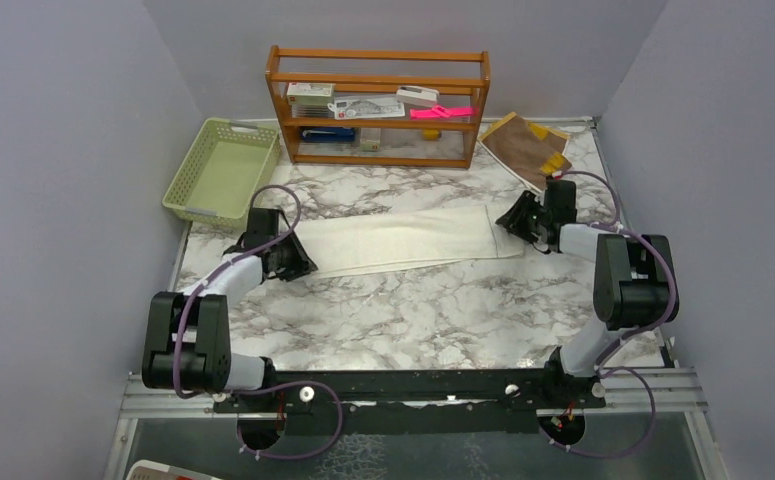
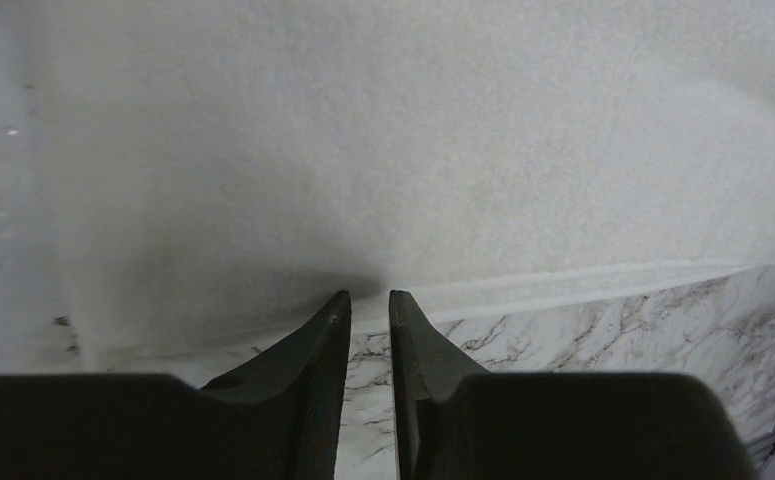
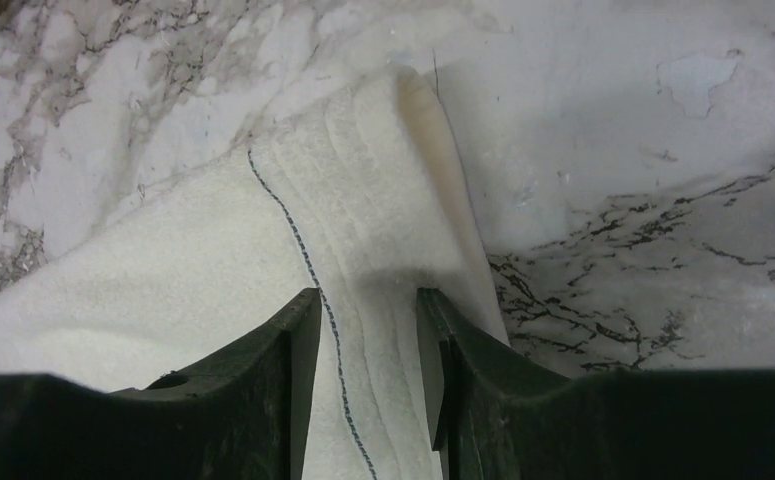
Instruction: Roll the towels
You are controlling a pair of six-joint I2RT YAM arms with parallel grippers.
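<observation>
A cream towel lies long and flat across the marble table, with a lengthwise fold along its front. My left gripper is low at the towel's left part, by its front edge; its fingertips are close together, and what is between them is unclear. My right gripper stands part open over the towel's right end, which has ribbed bands and a stitched dark line; nothing is clearly held between its fingers.
A green basket sits back left, a wooden shelf with small items at the back centre, and brown-and-yellow cloths back right. The front of the marble table is clear.
</observation>
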